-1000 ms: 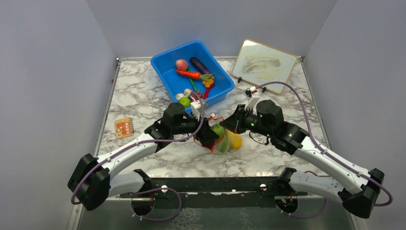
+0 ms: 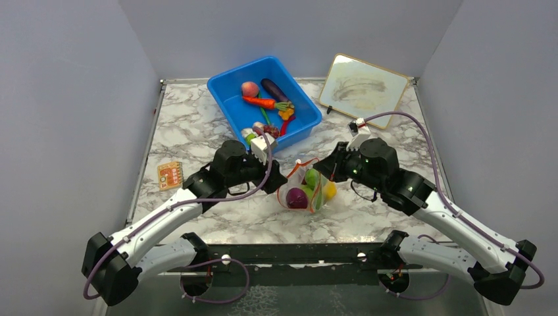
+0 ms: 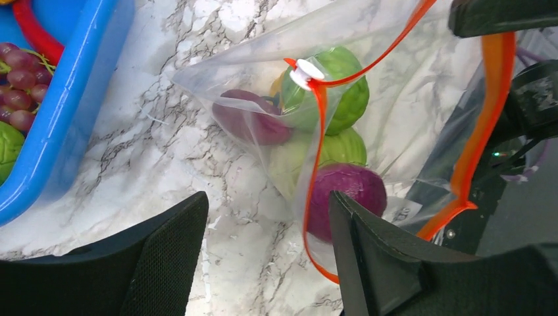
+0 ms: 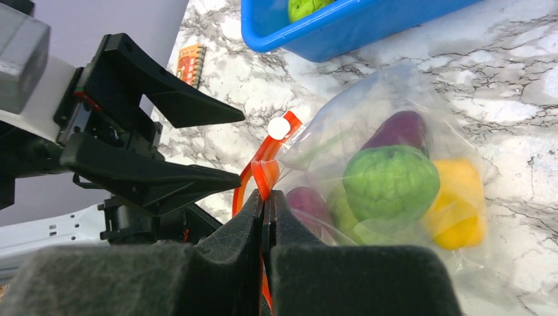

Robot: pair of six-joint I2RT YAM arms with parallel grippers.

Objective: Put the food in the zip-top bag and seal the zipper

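The clear zip top bag (image 2: 304,187) stands with its orange-edged mouth spread; the white zipper slider (image 3: 306,74) sits at one corner. Inside are purple and green food pieces, such as the purple onion (image 3: 349,197) and the green pepper (image 4: 391,184), plus a yellow piece (image 4: 459,204). My right gripper is shut on the orange rim of the bag. Beside the bag's mouth, my left gripper stands open with its fingers apart; the rim passes close by its right fingertip, and nothing is gripped.
A blue bin (image 2: 230,108) behind holds a carrot, eggplant, grapes and other food. A whiteboard (image 2: 365,89) stands at the back right, an orange notebook (image 2: 170,176) lies at the left. Marble table is otherwise free in front and to the left.
My left gripper has drawn back leftward out of the bag's mouth, leaving the food inside in plainer view. My right gripper moved slightly right, and the rim spread wider with it.
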